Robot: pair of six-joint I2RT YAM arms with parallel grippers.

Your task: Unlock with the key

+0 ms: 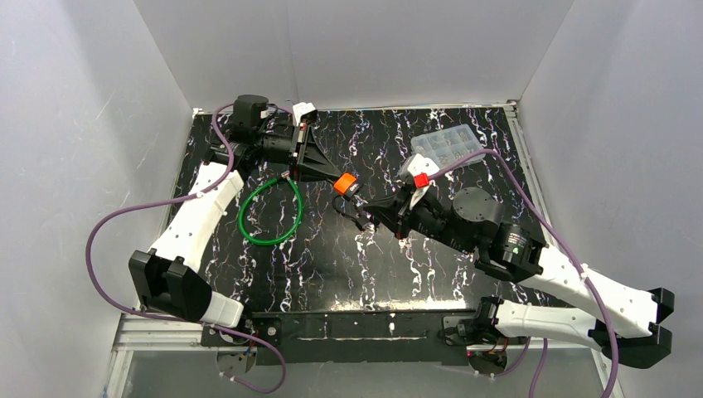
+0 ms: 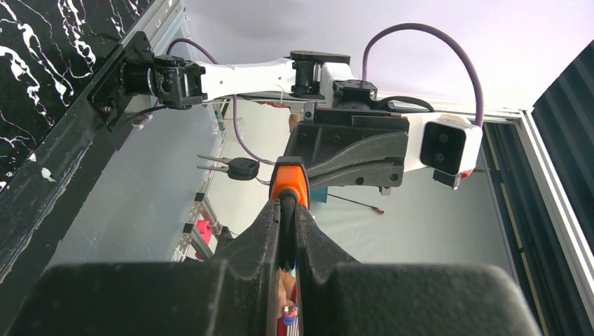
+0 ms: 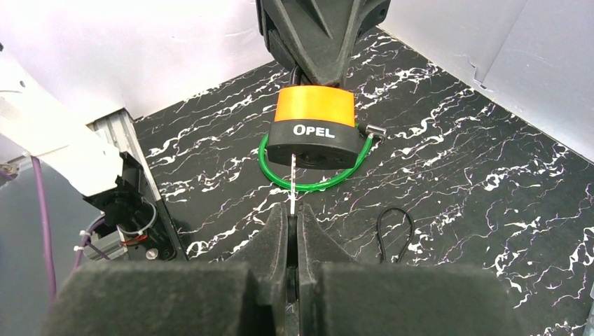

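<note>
The orange and black padlock (image 1: 348, 186) is up in the air near the middle of the top view. My left gripper (image 1: 335, 175) is shut on the black shackle behind its body. In the right wrist view, the lock (image 3: 314, 115) turns its OPEL-lettered black end toward my right gripper. That gripper is shut on a key (image 3: 293, 187), whose thin metal blade points just left of the keyhole in that view. In the right wrist view, the blade's tip is just left of the hole in the lock's end face. In the left wrist view, spare keys (image 2: 242, 168) with a black head hang beside the lock.
A green cable ring (image 1: 241, 220) lies on the black marbled table at left. A thin black cord (image 3: 380, 234) rests on the table below the lock. At the back right stands a clear compartment box (image 1: 448, 146). The front middle of the table is bare.
</note>
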